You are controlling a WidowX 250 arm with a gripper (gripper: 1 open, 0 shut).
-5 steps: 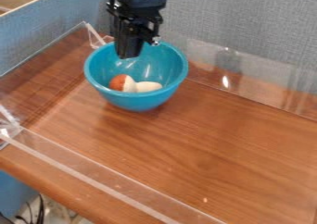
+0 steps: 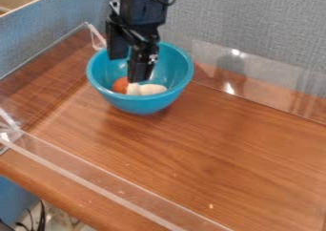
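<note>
A turquoise bowl (image 2: 170, 94) stands on the wooden table toward the back left, holding an orange item (image 2: 120, 85) and pale, oblong items (image 2: 149, 89). My black gripper (image 2: 130, 65) reaches down into the bowl from above, open, its fingertips just over the contents. The gripper partly hides what lies beneath it; whether it touches the items I cannot tell.
The wooden table (image 2: 216, 168) is bare in front and to the right. Clear plastic edging (image 2: 254, 82) runs along the back, left and front left, against grey padded walls. A wooden box shows at the top left.
The gripper has moved down into the bowl, closer to the items. The bowl and its contents look unmoved.
</note>
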